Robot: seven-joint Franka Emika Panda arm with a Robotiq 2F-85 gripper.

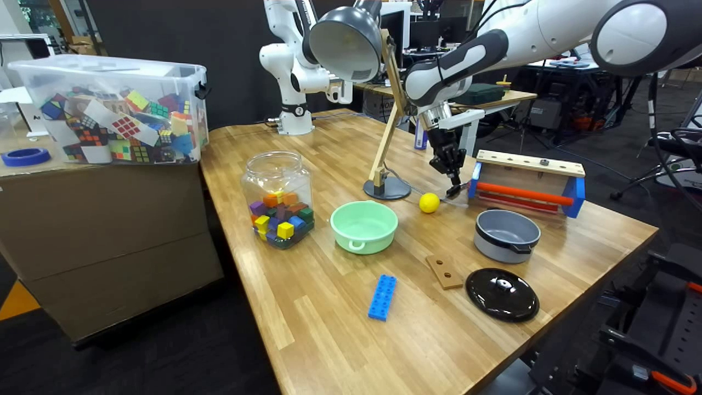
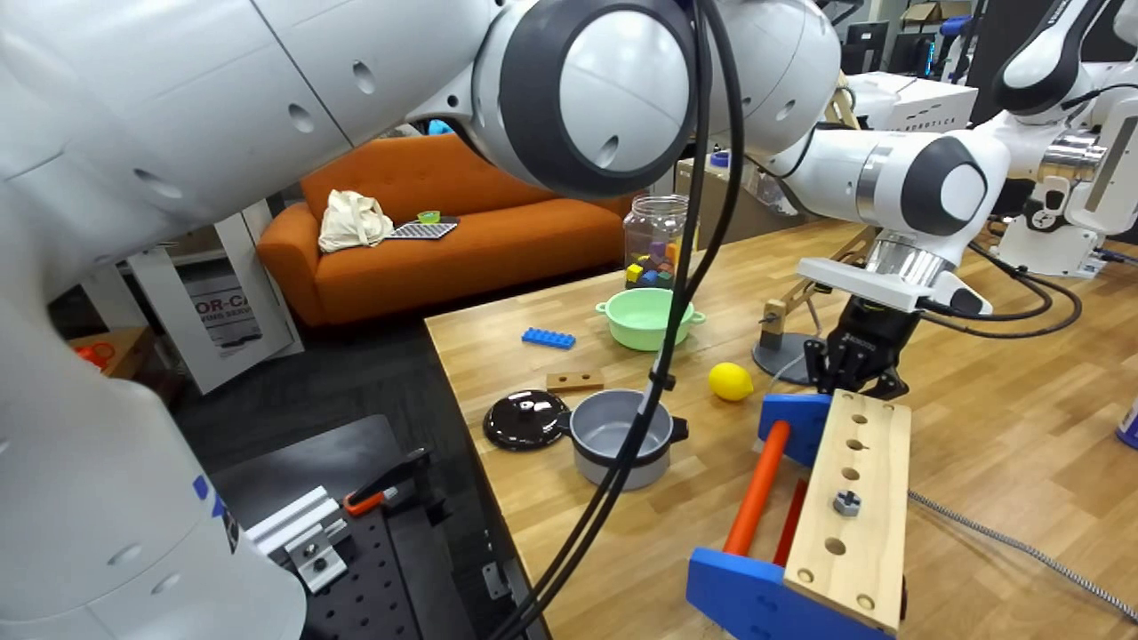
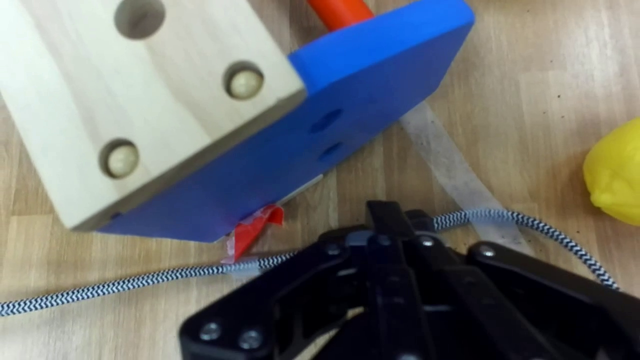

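My gripper is shut, low over the table beside the blue end of a wooden peg bench (image 3: 336, 90). A black-and-white braided cord (image 3: 534, 225) runs along the tabletop and passes behind the fingertips; whether any of it is caught between them is hidden. Exterior view 1 has the gripper (image 1: 454, 191) pointing down between a yellow lemon (image 1: 429, 203) and the bench (image 1: 526, 181). From the other side, the bench (image 2: 853, 501) partly hides the fingertips.
The lamp base (image 1: 386, 187) stands close to the arm. A green bowl (image 1: 363, 226), a grey pot (image 1: 507, 236), a black lid (image 1: 502, 294), a wooden piece with two holes (image 1: 445, 272), a blue brick (image 1: 382, 297) and a block jar (image 1: 279, 199) occupy the table. Its front left is clear.
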